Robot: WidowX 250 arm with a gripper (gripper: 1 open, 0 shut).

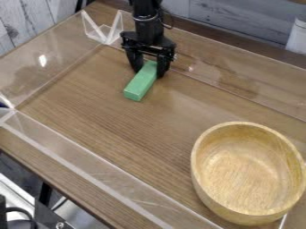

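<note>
My black gripper [148, 57] is at the top centre of the camera view, low over the wooden table, its fingers around or just above the upper end of a green block [140, 84]. The block lies slanted, its lower end toward the lower left. I cannot tell from this view whether the fingers touch it.
A large pale wooden bowl [246, 173] fills the lower right. A white object [299, 34] stands at the top right edge. The middle and left of the table [96, 125] are clear, with clear strips along the left edge.
</note>
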